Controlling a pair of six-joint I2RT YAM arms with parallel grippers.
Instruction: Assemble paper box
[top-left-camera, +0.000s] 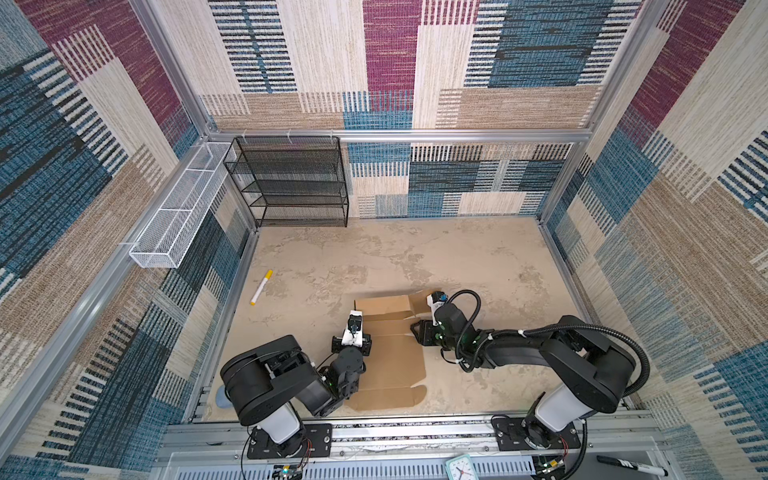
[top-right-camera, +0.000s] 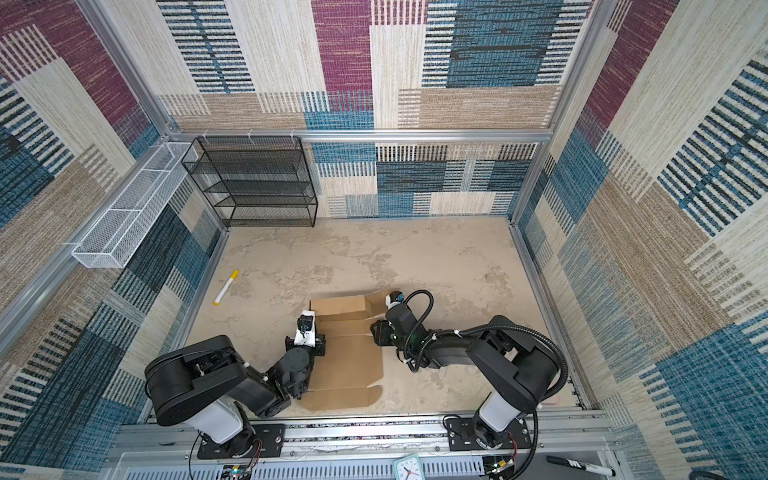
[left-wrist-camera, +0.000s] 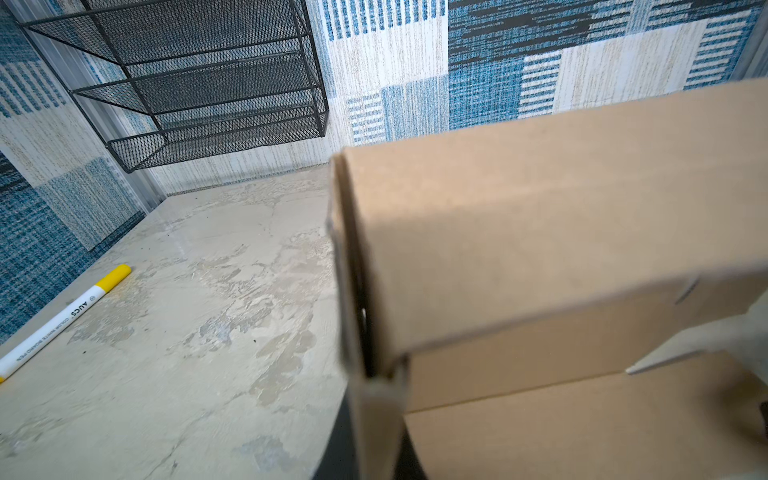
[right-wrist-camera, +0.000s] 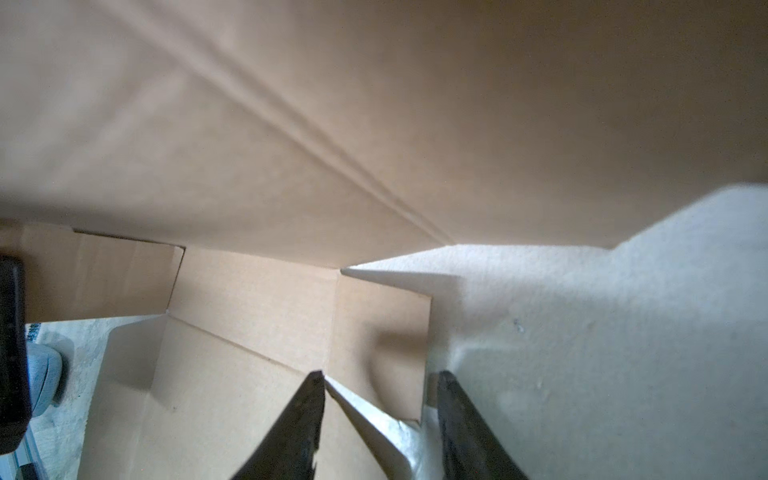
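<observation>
The brown cardboard box (top-left-camera: 388, 360) lies partly folded on the table, its far wall raised and its near part flat. At the box's left side, my left gripper (top-left-camera: 354, 320) is shut on a thin cardboard edge. In the left wrist view this edge runs down between the dark fingertips. My right gripper stands part open at the box's right side. Beyond its fingers (right-wrist-camera: 308, 416) shows a small side flap (right-wrist-camera: 384, 340); touching cannot be told. A large cardboard panel (right-wrist-camera: 480, 120) fills the top of the right wrist view.
A white marker with a yellow cap (top-left-camera: 261, 288) lies at the table's left. Black mesh shelves (top-left-camera: 292, 184) stand at the back left, and a white wire basket (top-left-camera: 180, 212) hangs on the left wall. The table (top-left-camera: 448, 248) is clear behind the box and to its right.
</observation>
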